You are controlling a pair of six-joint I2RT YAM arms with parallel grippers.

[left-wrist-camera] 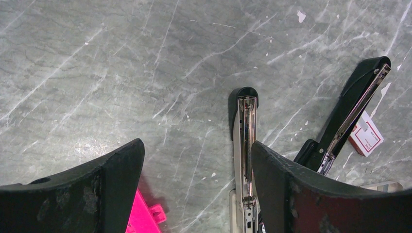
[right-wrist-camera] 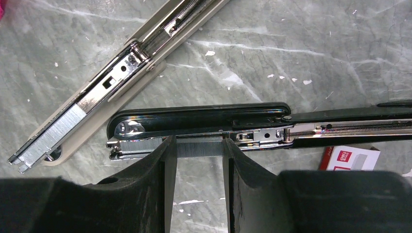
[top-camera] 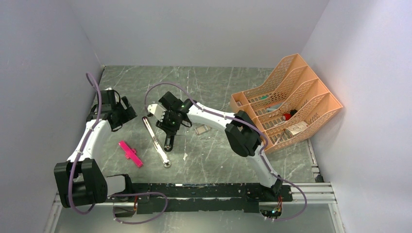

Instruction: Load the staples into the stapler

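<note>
The black stapler (right-wrist-camera: 204, 116) lies folded open on the table. Its metal magazine faces up, with a silvery staple strip (right-wrist-camera: 141, 146) at its front end. My right gripper is shut on another strip of staples (right-wrist-camera: 199, 147), which is in line with the magazine and over it; whether it touches down in the channel cannot be told. A second, beige stapler (right-wrist-camera: 158, 65) lies open beside it, staples showing at its front end. The left gripper stands open at the table's left, nothing between its fingers, above the staplers' side.
A pink object (top-camera: 130, 154) rests at the front left. Close to the black stapler is a red-and-white staple box (right-wrist-camera: 353, 158), and a flat pale item (top-camera: 202, 129) lies right of it. An orange slotted rack (top-camera: 320, 99) occupies the right side. The back of the table is clear.
</note>
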